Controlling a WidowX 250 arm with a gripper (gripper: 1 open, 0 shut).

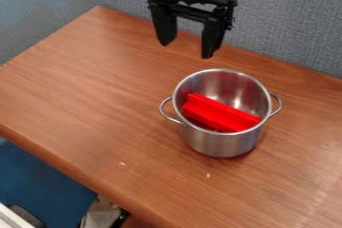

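Note:
A black gripper [187, 37] hangs at the top centre of the camera view, its two fingers spread wide with nothing between them. Below it and to the right stands a steel pot [222, 145] with two side handles, apart from the gripper. A red oblong object [223, 115] lies inside the pot, tilted along its length; its exact kind I cannot tell.
The wooden table [94, 112] is clear to the left and in front of the pot. A grey padded wall [294, 17] runs along the back. At the lower left the table's edge drops to a blue floor [40, 182].

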